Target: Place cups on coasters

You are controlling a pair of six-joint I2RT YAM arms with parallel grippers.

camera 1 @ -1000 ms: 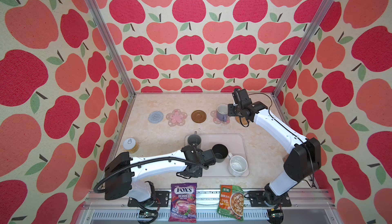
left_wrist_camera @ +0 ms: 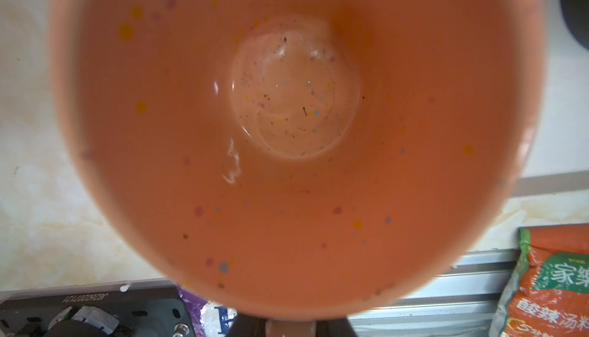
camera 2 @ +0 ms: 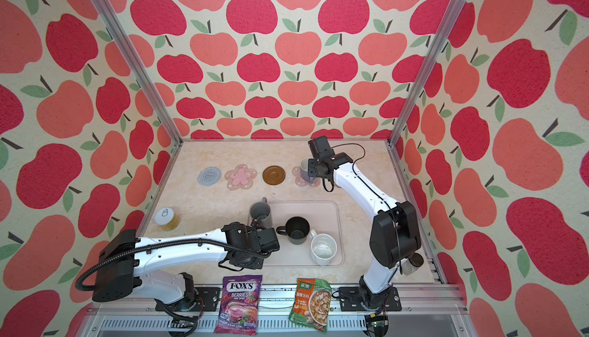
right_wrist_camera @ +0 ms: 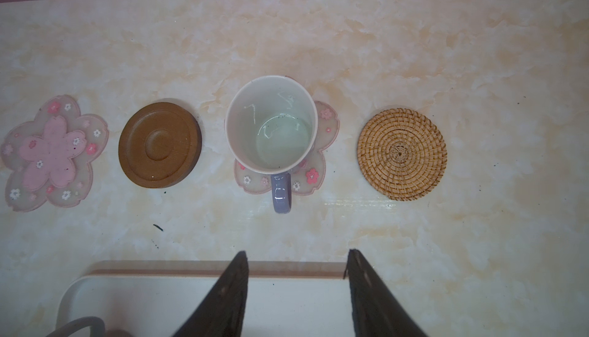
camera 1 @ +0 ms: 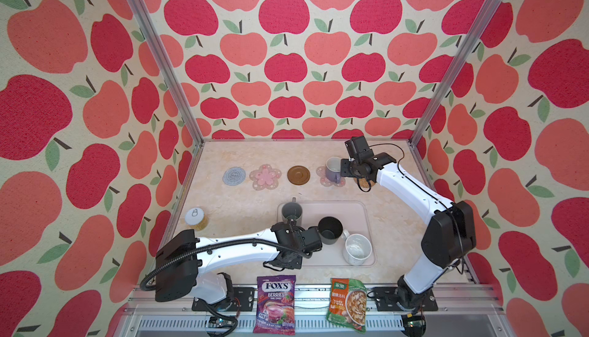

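Observation:
In the left wrist view, the inside of a speckled orange cup (left_wrist_camera: pixel 294 214) fills the picture. My left gripper is shut at its near side, on what looks like the handle. A lavender cup (right_wrist_camera: pixel 270 125) stands upright over a pink flower coaster (right_wrist_camera: pixel 313 176), handle toward me. Beyond my right gripper, which is open and empty, lie that cup and a bare woven coaster (right_wrist_camera: pixel 402 154). A brown coaster (camera 1: pixel 298 175), another pink flower coaster (camera 1: pixel 265 177) and a blue-grey coaster (camera 1: pixel 233 175) are bare.
The pale tray (camera 1: pixel 349 211) holds a grey cup (camera 1: pixel 292 210), a black cup (camera 1: pixel 330 229) and a white cup (camera 1: pixel 357 248). A can (camera 1: pixel 195 218) stands at left. Two food packets, purple (camera 1: pixel 275 303) and orange-green (camera 1: pixel 348 303), lie at the front edge.
My right arm has shifted slightly left, its gripper staying close to the lavender cup. The left arm has moved only a little. Cups and coasters look unmoved.

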